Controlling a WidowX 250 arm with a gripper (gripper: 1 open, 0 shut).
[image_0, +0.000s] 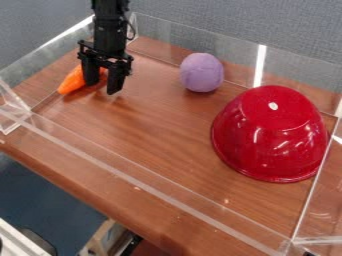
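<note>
My black gripper (104, 68) is low at the back left, over an orange carrot-like object (72, 82) that lies on the wooden table (160, 150). The fingers hide part of the orange object, and I cannot tell whether they grip it. A purple round object (202, 73) sits at the back middle, right of my gripper. A large red upturned bowl (269, 135) rests at the right.
Clear plastic walls edge the table on several sides. The middle and front left of the table are bare. Beyond the left edge is a dark blue floor.
</note>
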